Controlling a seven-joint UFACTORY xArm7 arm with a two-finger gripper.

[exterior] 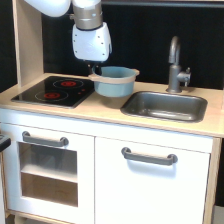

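A light blue pot (115, 85) is held in the air above the wooden counter, between the black cooktop and the sink. The white robot arm (91, 40) comes down from the top left, and its gripper (93, 72) is at the pot's left back rim. Its fingers are small and partly hidden, so their grip is hard to make out.
The black cooktop (52, 91) with red rings is on the left of the counter. A steel sink (164, 106) with a grey faucet (175, 65) is on the right. Below are white cabinet doors (150, 180) with grey handles.
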